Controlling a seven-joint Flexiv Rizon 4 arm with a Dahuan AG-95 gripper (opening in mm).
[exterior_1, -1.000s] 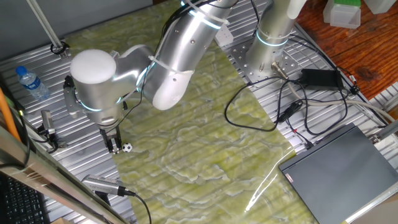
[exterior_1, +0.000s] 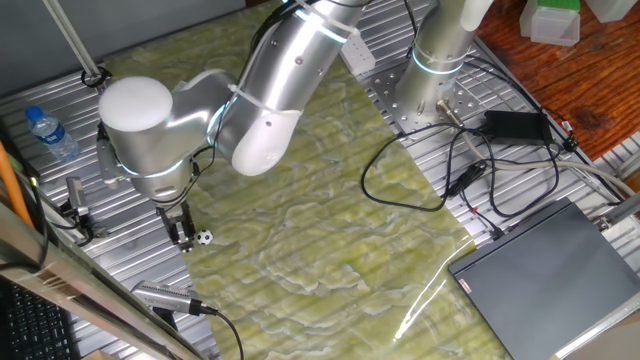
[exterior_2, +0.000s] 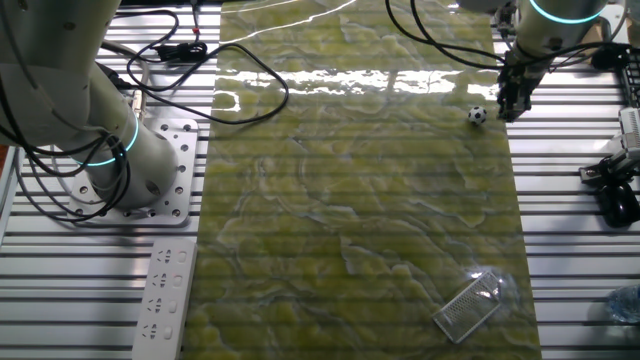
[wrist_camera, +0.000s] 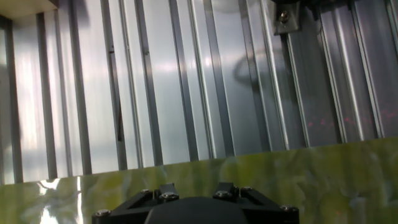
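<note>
A small black-and-white ball (exterior_1: 204, 237) patterned like a football rests on the green marbled mat, close to its edge. Just beside it, on the side toward the metal slats, is my gripper (exterior_1: 182, 244), pointing down. From the opposite side, the ball (exterior_2: 477, 115) and the gripper (exterior_2: 513, 108) show a small gap between them. In the wrist view my gripper has its two fingertips apart and nothing visible between them; the ball is out of sight there. A flat grater-like metal piece (exterior_2: 468, 306) lies on the mat farther off.
A microphone-like silver device (exterior_1: 165, 297) stands near the gripper, its cable crossing the mat edge. A bottle (exterior_1: 52, 134) stands on the slats. Loose black cables (exterior_2: 262, 100) reach over the mat, and a closed laptop (exterior_1: 550, 285) lies across it. The mat's middle is otherwise clear.
The arm has shifted slightly left in exterior view 1, keeping the gripper just beside the ball. The ball has stayed in place.
</note>
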